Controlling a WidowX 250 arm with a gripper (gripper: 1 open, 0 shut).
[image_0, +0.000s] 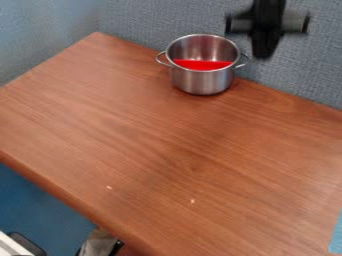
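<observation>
A steel pot (201, 78) with two side handles and red contents (203, 64) sits on the wooden table (147, 150) near its back edge. My gripper (265, 42) is at the top right, above and right of the pot, dark and blurred. It looks shut, with nothing visible between its fingers.
A grey padded wall (297, 75) runs behind the table. The front and middle of the tabletop are clear. At the bottom left, past the table's edge, are the blue floor and some small items partly in view.
</observation>
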